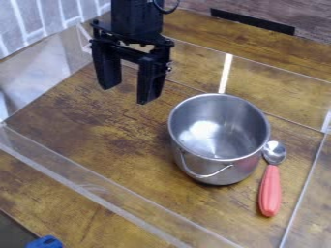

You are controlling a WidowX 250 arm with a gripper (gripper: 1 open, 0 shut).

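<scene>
My black gripper (131, 77) hangs over the upper-left part of the wooden worktop, its two fingers apart with nothing visible between them. A steel pot (218, 138) with a wire handle sits right of and below the gripper, apart from it. A spoon with a red handle (270, 190) lies just to the right of the pot, its metal bowl pointing away from the front edge.
The wooden worktop (91, 150) is clear left of the pot. Clear strips or panels border it. A blue object (45, 241) is partly visible at the bottom-left corner.
</scene>
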